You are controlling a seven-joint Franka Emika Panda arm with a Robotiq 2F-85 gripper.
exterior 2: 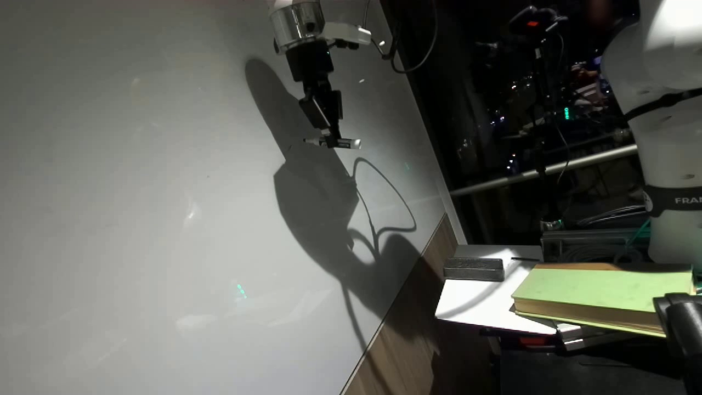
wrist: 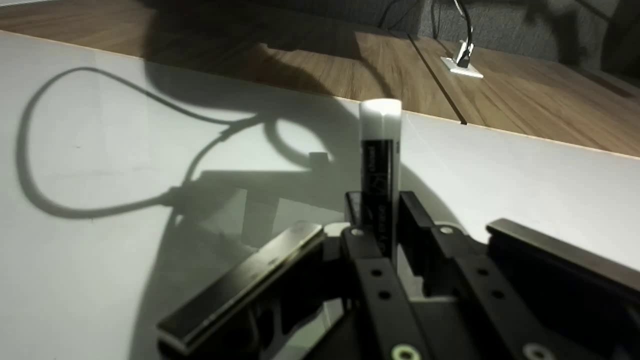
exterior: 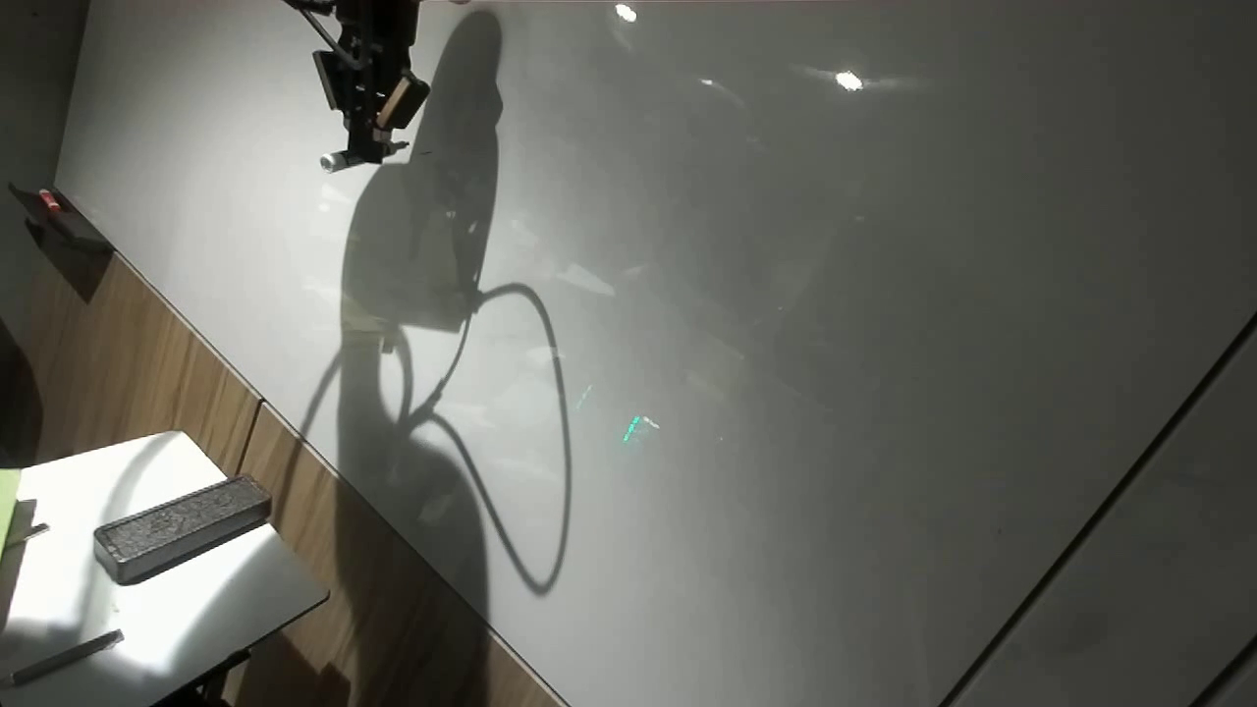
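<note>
A marker (wrist: 379, 171) with a white body end and a dark printed label is pinched between the two black fingers of my gripper. In exterior view 2 the marker (exterior 2: 350, 144) lies roughly level across the fingertips, its dark, narrow tip toward the left. Exterior view 1 shows the gripper (exterior: 374, 151) near the top left, in front of the large whiteboard (exterior: 766, 495). The tip is close to the board, but whether it touches cannot be told. A very short dark mark shows beside the tip.
A dark eraser (exterior: 183, 528) lies on a small white table (exterior: 295, 589) at the lower left. A green book (exterior 2: 592, 289) rests beside it. Wood panelling (exterior: 153, 342) runs below the board. The arm's shadow covers part of the board; its middle is free.
</note>
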